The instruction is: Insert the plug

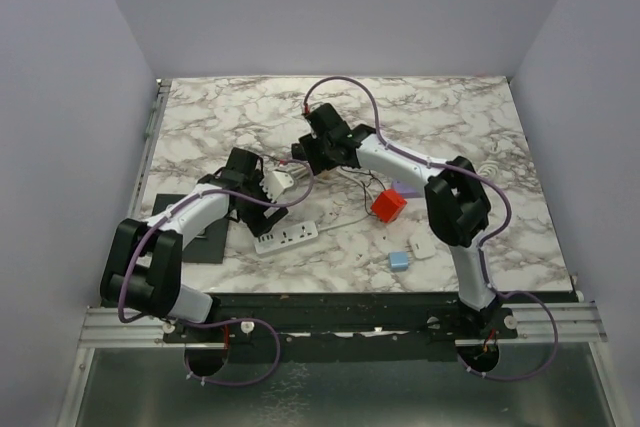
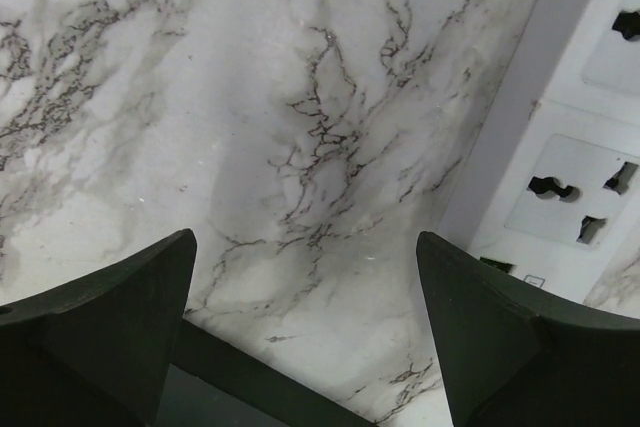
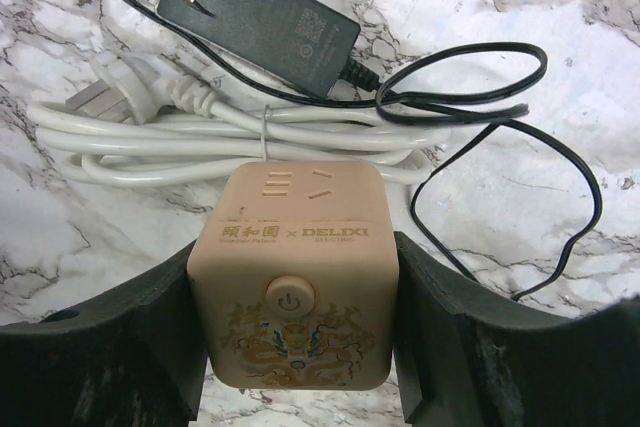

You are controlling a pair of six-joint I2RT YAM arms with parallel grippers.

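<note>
A beige cube adapter (image 3: pixel 290 209) with a round power button, slots and a painted pattern faces up in the right wrist view. My right gripper (image 1: pixel 318 165) is shut on it, one finger on each side. The white power strip (image 1: pixel 292 237) lies near the table's front, slightly slanted. My left gripper is open at the strip's left end, with marble and the edge of a dark panel between its fingers. In the left wrist view the strip (image 2: pixel 540 137) runs along the right side, and the right-hand finger (image 2: pixel 500 332) overlaps its edge; whether they touch I cannot tell.
Under the held cube lie a white bundled cable (image 3: pixel 150 147) and a black power adapter (image 3: pixel 262 22) with a loose cord. A red cube (image 1: pixel 388 205) and a blue block (image 1: pixel 398 261) sit to the right. Dark flat panels (image 1: pixel 203 247) lie at left. The table's back is clear.
</note>
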